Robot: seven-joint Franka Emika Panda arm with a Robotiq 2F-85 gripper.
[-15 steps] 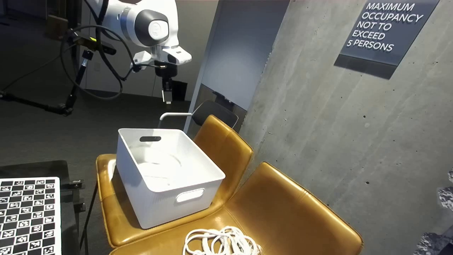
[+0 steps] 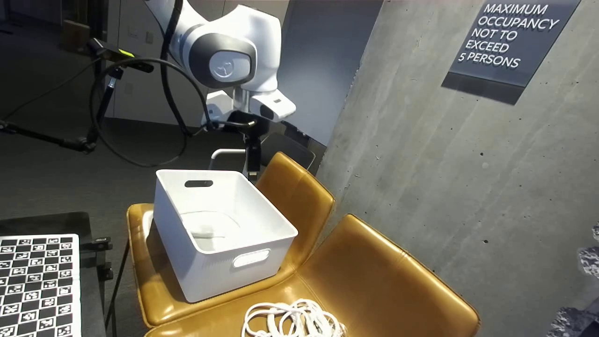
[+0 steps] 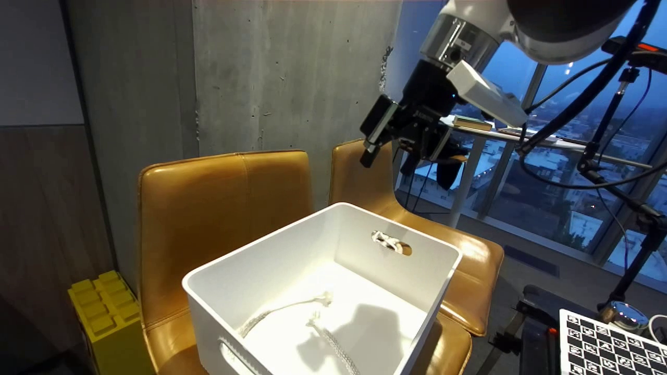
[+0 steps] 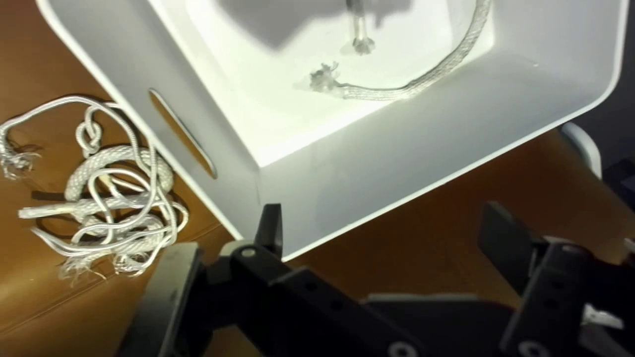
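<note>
A white bin with handle slots stands on a tan leather chair. Inside it lie a braided pale rope with a frayed end and a second frayed rope end, both on the bin floor. Outside, a tangle of white rope rests on the adjoining seat; the wrist view shows the tangled rope left of the bin. My gripper hangs above the bin's rim level, towards the chair backs. In the wrist view the gripper is open, its fingers wide apart with nothing between them, near one bin corner.
Tan chair backs rise beside the bin, with a concrete wall behind them. A black-and-white patterned board lies on a dark stand across from the chairs. A yellow block-shaped object stands on the floor.
In exterior view 1 the arm and gripper have moved right and lower in the picture, from behind the bin to near its far right corner. Bin and rope tangle have stayed put.
</note>
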